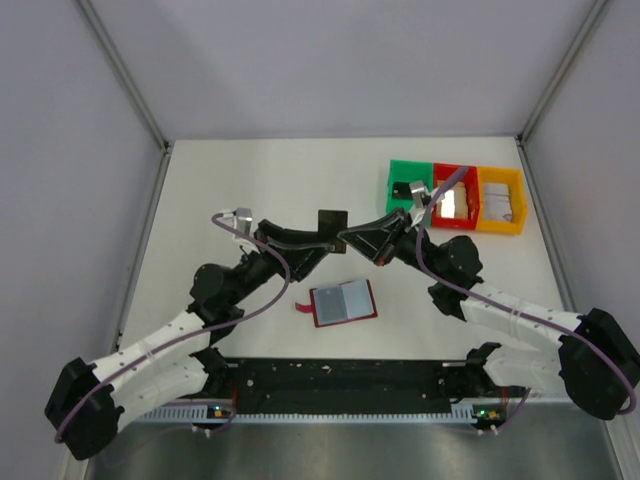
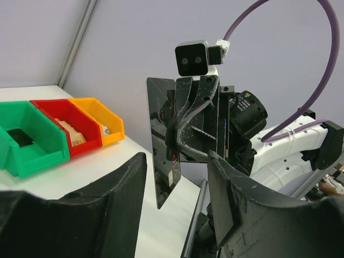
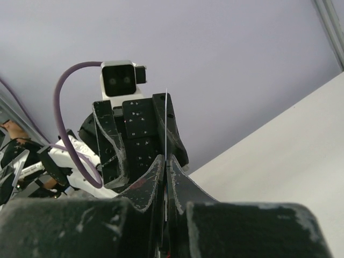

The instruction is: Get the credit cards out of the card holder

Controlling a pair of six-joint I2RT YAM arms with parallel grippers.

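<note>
A thin black card [image 1: 332,226] is held upright between the grippers; the left wrist view shows it as a tall dark plate [image 2: 161,140], and the right wrist view edge-on as a thin line. My right gripper is shut on this black card. My left gripper stands open just short of the card, which shows beyond the gap between its fingertips. The open card holder [image 1: 342,302], red with grey inner panels, lies on the table below them.
Green [image 1: 410,172], red [image 1: 470,190] and yellow [image 1: 513,187] bins stand at the back right; the green and red ones hold items. The back left of the white table [image 1: 250,170] is clear.
</note>
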